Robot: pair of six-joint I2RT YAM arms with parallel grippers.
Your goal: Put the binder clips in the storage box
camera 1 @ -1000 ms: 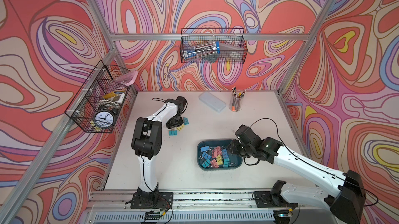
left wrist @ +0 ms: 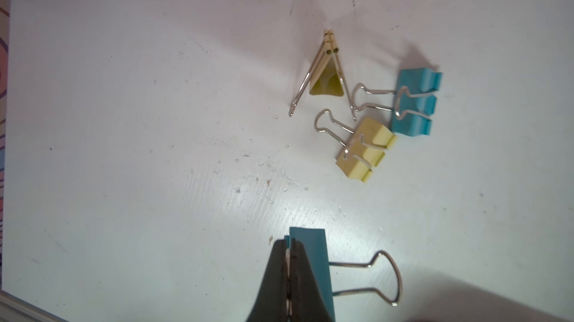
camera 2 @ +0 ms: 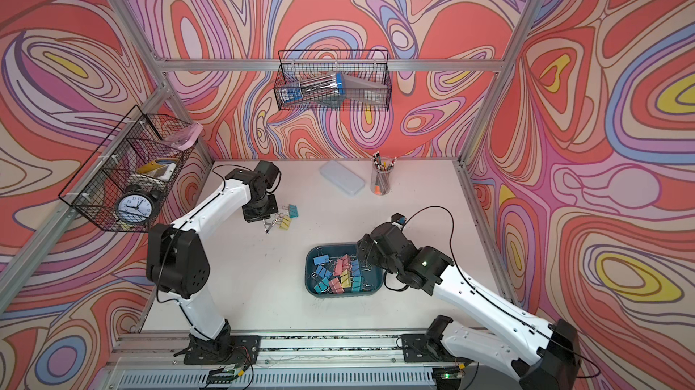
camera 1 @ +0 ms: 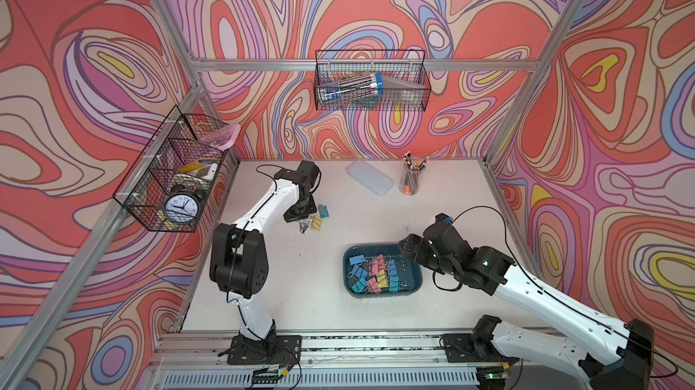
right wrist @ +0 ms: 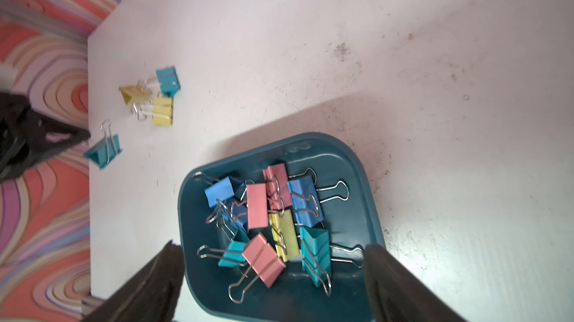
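Note:
A teal binder clip [left wrist: 314, 262] is at the fingertips of my left gripper, which is shut on it; one wire handle sticks out to the right. In the right wrist view this clip [right wrist: 104, 152] appears below the left fingers. Two yellow clips [left wrist: 366, 148] and another teal clip [left wrist: 413, 102] lie grouped on the table. The dark teal storage box [right wrist: 352, 148] holds several pink, blue, yellow and teal clips. Over the box, my right gripper stands wide open, empty between its fingers.
A translucent lid [camera 1: 370, 177] lies at the back of the table, with a pen cup [camera 1: 409, 178] to its right. Wire baskets hang at the left [camera 1: 173, 172] and on the back wall [camera 1: 373, 89]. Bare table separates the loose clips from the box.
The left gripper has shut on the teal clip and moved left and back with it, away from the other clips. The right gripper has shifted slightly.

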